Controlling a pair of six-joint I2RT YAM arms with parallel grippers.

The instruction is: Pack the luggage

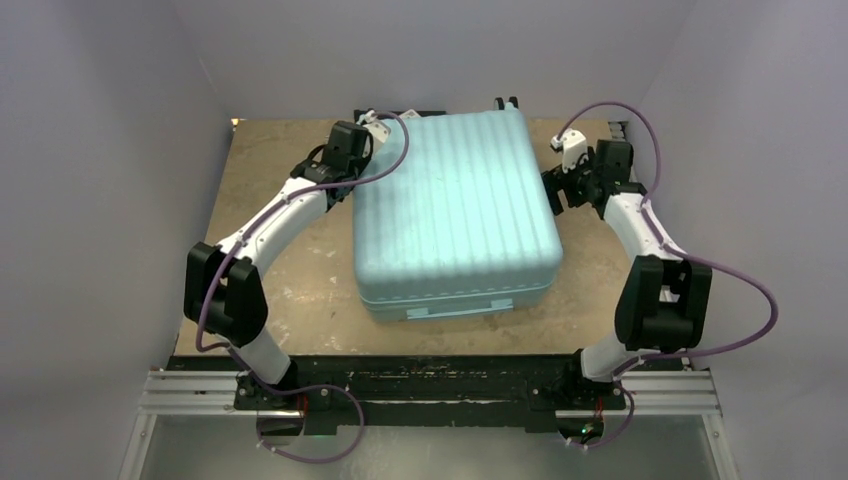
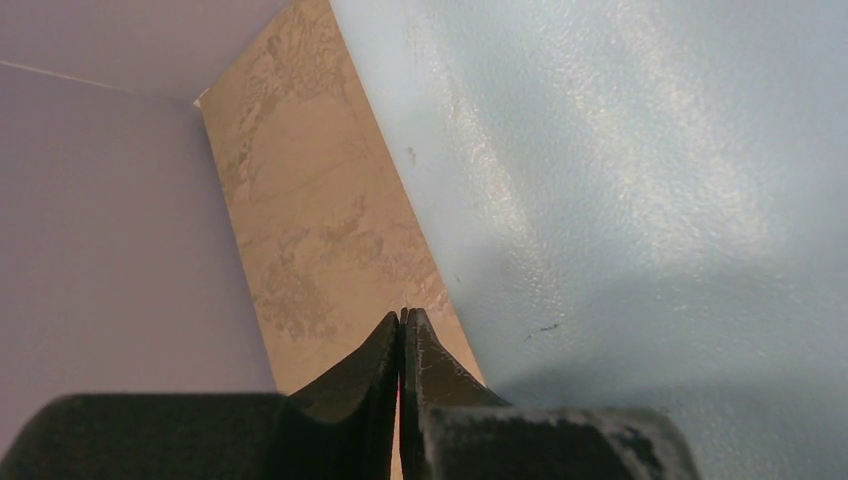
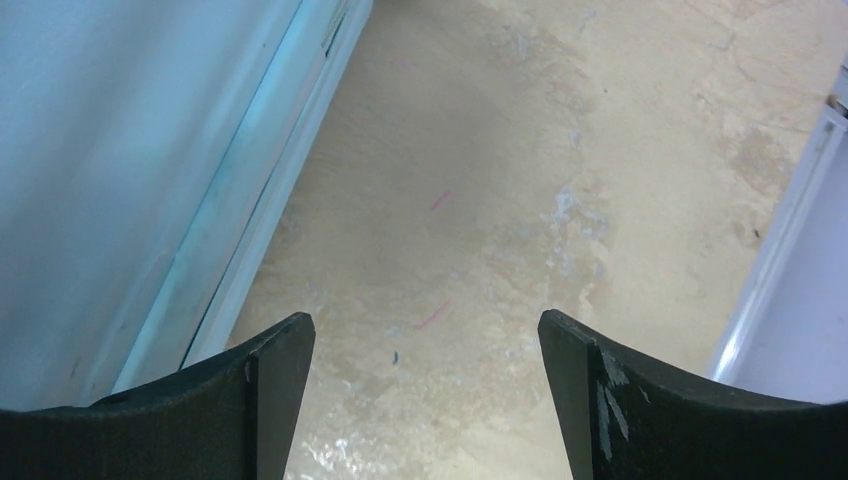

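A closed pale-blue hard suitcase (image 1: 455,200) lies flat in the middle of the table, handle facing the front edge. My left gripper is at its back left side, shut, its tips beside the shell (image 2: 600,170); nothing shows between them. My right gripper stands open just right of the suitcase, its side (image 3: 210,230) along the left of the right wrist view and bare table between the fingers. The suitcase's contents are hidden.
Bare table (image 1: 280,290) lies left of the suitcase and in a narrower strip at the right. Grey walls (image 1: 720,140) enclose the back and sides. A dark strip shows behind the suitcase's top edge.
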